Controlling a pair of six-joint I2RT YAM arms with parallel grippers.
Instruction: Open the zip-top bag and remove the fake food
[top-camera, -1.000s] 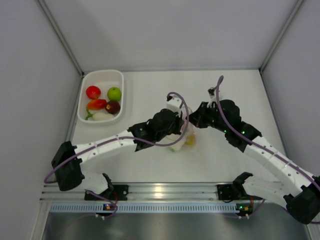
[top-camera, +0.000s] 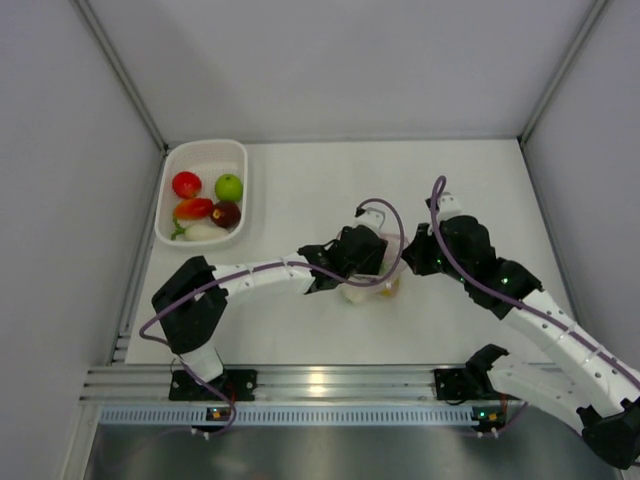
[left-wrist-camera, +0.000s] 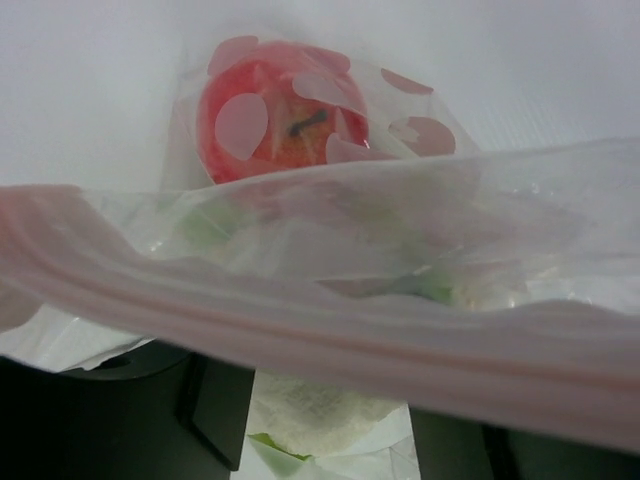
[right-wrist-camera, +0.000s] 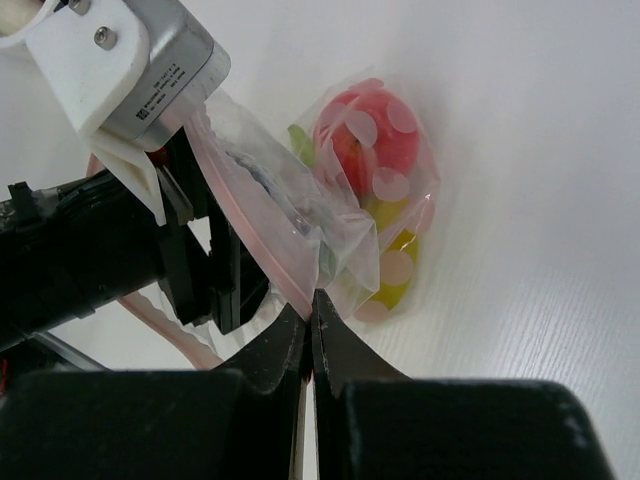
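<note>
The zip top bag (top-camera: 390, 255) lies between my grippers at table centre, pink dots on it. In the right wrist view it holds a red food (right-wrist-camera: 365, 140) and a yellow one (right-wrist-camera: 400, 260). My right gripper is shut on the bag's pink zip edge. My left gripper is part open at the bag, its fingers partly under the zip strip (left-wrist-camera: 320, 330) in its own view, with a pale item showing between them. Whether it touches that item is unclear. In the left wrist view a red apple-like food (left-wrist-camera: 280, 110) sits beyond the strip.
A white container (top-camera: 172, 157) at the back left holds several fake foods, red, green, dark red and pale. The table is clear behind the bag and in front of it.
My left gripper has moved rightward and slightly forward over the bag. My right gripper has moved right and down in the top view, the bag's edge going with it.
</note>
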